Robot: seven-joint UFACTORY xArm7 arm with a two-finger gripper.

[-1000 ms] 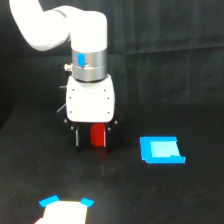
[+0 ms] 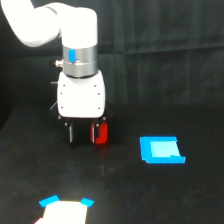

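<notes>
My gripper [image 2: 83,132] points down low over the dark table, left of the middle of the camera view. Its dark fingers stand apart with a dark gap between them, so it looks open. A small red block [image 2: 102,133] is by the right-hand finger, which partly covers its left side. Whether finger and block touch cannot be told.
To the right lies a light square [image 2: 162,149] edged with blue tape on the table. At the bottom left a pale object [image 2: 65,212] with blue tape at its corners is cut off by the frame. Dark table lies clear between them.
The gripper has shifted left and turned slightly. The red block, earlier seen between the fingers, now shows at the right-hand finger, a little further right.
</notes>
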